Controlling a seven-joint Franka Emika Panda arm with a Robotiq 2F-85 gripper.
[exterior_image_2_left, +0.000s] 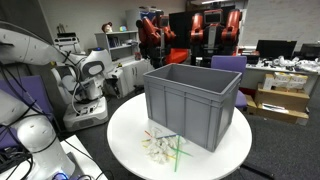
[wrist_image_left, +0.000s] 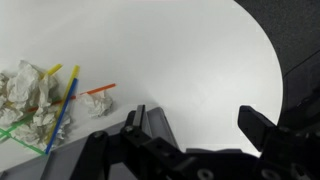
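Observation:
In the wrist view my gripper is open, its two dark fingers wide apart with white tabletop and a corner of the grey bin visible between them. Crumpled white paper lies in a heap at the left of that view, crossed by a yellow stick, a blue stick, a green one and an orange one. A smaller paper ball rests apart, beside the orange stick's end. The exterior view shows the scattered paper in front of a large grey bin, with a green stick to its right. The bin's inner floor is hidden.
The round white table carries both bin and litter. Its right side in the wrist view is bare up to the curved edge. Cardboard boxes and a purple chair stand farther back, off the table.

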